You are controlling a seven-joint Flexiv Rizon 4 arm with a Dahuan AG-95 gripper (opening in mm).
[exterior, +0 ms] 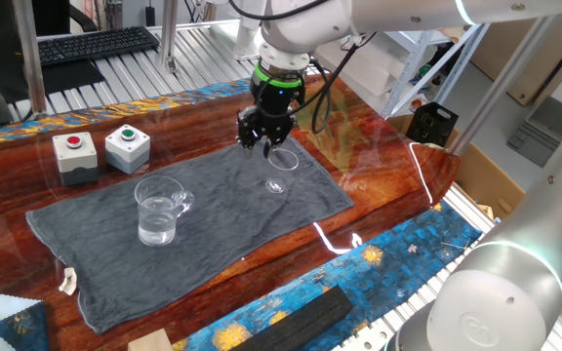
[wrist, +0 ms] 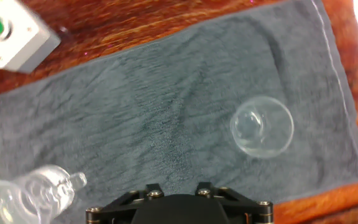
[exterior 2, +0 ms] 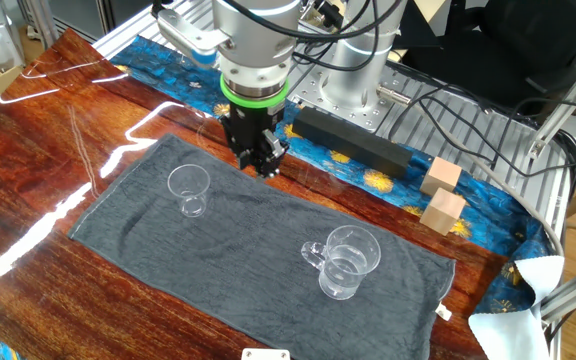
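Note:
A clear glass mug [exterior: 157,216] with a side handle stands upright on the grey towel [exterior: 96,253] and seems to hold some clear liquid. In exterior view 2 the mug [exterior 2: 342,270] has its handle towards the small clear glass [exterior 2: 191,190], which stands apart near the towel's other end. That glass [wrist: 263,127] shows right of centre in the wrist view, with the mug [wrist: 48,190] cut off at lower left. Above the towel's edge, clear of both vessels, hangs my gripper [exterior: 259,150]. Its fingertips [wrist: 154,190] are part-way apart, with nothing between them.
Two button boxes, one red-topped [exterior: 76,156] and one green-topped [exterior: 128,148], stand beside the towel. Wooden blocks [exterior 2: 442,210] and a long black bar [exterior 2: 351,142] lie along the table's other side. The towel between mug and glass is bare.

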